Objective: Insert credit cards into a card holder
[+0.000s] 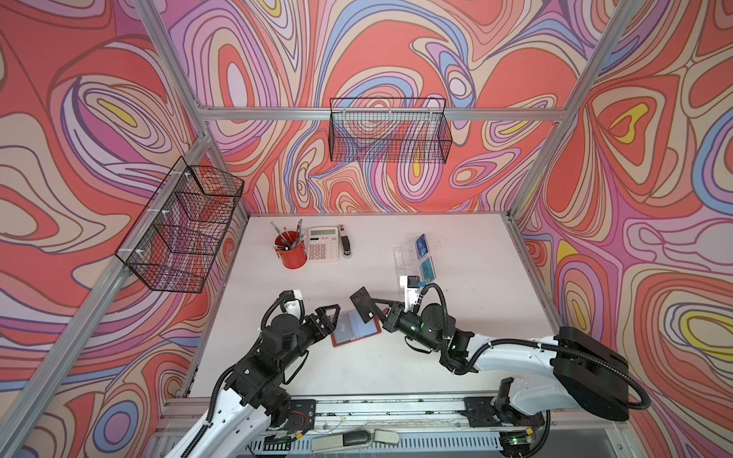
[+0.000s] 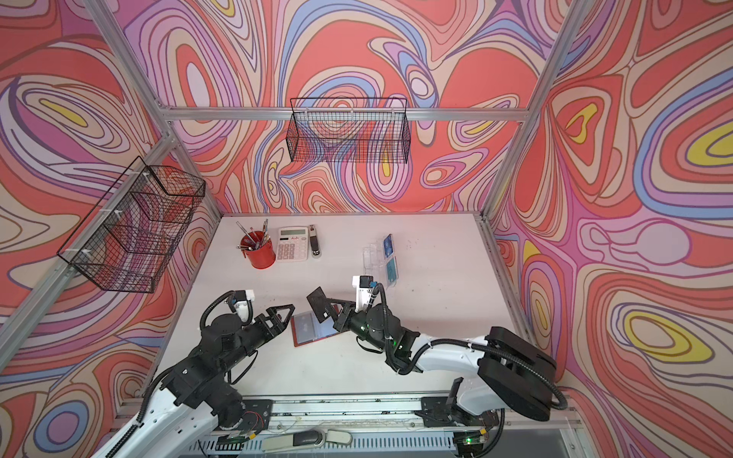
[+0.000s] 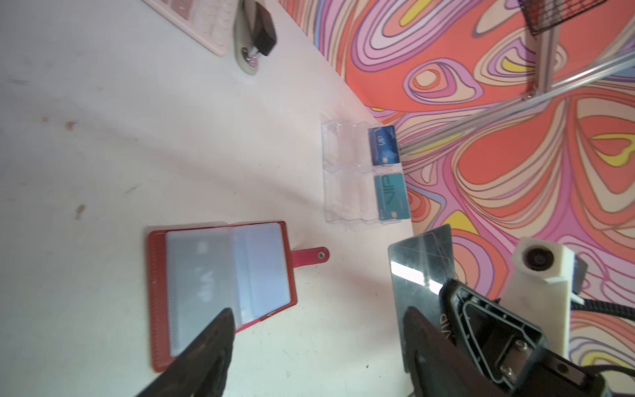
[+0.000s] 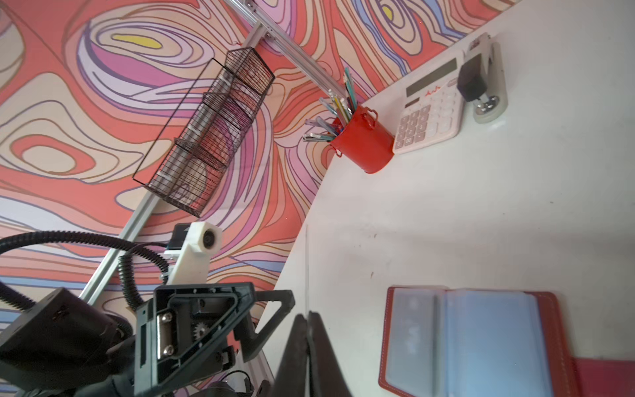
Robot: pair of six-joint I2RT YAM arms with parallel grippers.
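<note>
A dark card stands raised above the table, my right gripper (image 1: pixel 375 305) shut on it; the right wrist view shows it edge-on. My left gripper (image 1: pixel 334 314) is open, apart from the card to its right, nothing between its fingers. The red card holder (image 3: pixel 157 297) lies open below both grippers, showing pale, translucent sleeves (image 4: pixel 496 337) and a strap with a snap. At the back right stand clear organisers (image 3: pixel 345 196) with a blue card (image 3: pixel 383 145) and a teal card (image 3: pixel 391 196).
A red pen cup (image 1: pixel 293 255), a calculator (image 1: pixel 323 244) and a stapler (image 1: pixel 345 242) stand at the back left. Wire baskets (image 1: pixel 389 137) hang on the frame. The table's middle back and right side have free room.
</note>
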